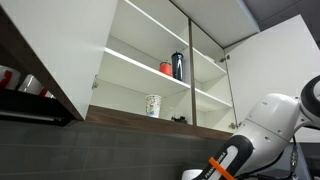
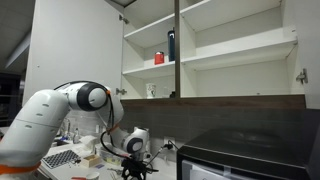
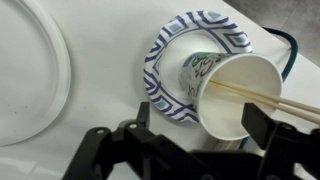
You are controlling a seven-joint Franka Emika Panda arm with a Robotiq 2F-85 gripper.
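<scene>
In the wrist view, my gripper has its black fingers [image 3: 128, 150] well apart. A white cup [image 3: 217, 112] with a patterned side shows between and beyond them, lying across the gap nearer the right finger. Pale chopsticks [image 3: 278, 100] stick out of its mouth. Behind the cup is a white plate with a blue patterned rim [image 3: 158, 48]. Whether a finger touches the cup cannot be made out. From exterior view 2, the gripper [image 2: 136, 170] is low over the counter, its fingers small and dark.
A large white plate [image 3: 62, 62] lies at the left of the wrist view. Open shelves above hold a red can [image 1: 166, 68], a dark bottle [image 1: 178, 66] and a patterned cup [image 1: 153, 105]. A black microwave [image 2: 245, 145] stands to the right in exterior view 2.
</scene>
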